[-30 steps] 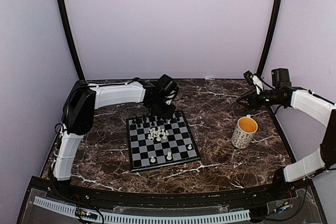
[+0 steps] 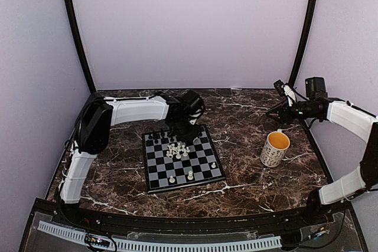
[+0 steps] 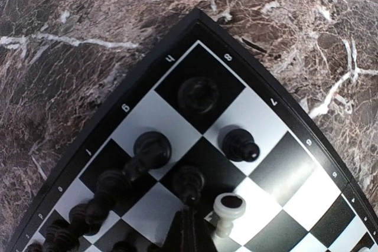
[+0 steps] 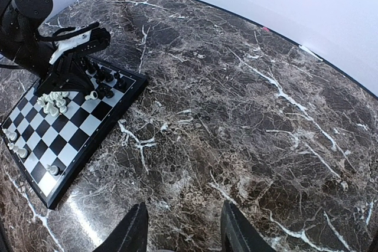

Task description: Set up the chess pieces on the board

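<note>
My left gripper is shut, with nothing showing between its fingers. Its tips are right by a black pawn (image 3: pixel 189 185) on the chessboard (image 2: pixel 183 187); whether they touch cannot be told. Close on their right lies a white piece (image 3: pixel 228 209), tipped over, its dark-bottomed base facing the camera. Black pieces, including a corner piece (image 3: pixel 198 94) and another pawn (image 3: pixel 240 145), stand along the far edge. White pieces (image 2: pixel 177 150) are bunched mid-board, and a few stand nearer the front, one pawn (image 2: pixel 214 165) at the right. My right gripper is open and empty, away from the board.
A patterned mug (image 2: pixel 273 153) with an orange inside stands right of the board, near the right arm. Bare marbled table (image 4: pixel 236 116) stretches between board and mug. The left arm (image 2: pixel 139 109) reaches over the board's far edge.
My left gripper has shifted slightly right and toward the front of the board. The white piece beside it has moved a little to the right. The right arm looks unmoved.
</note>
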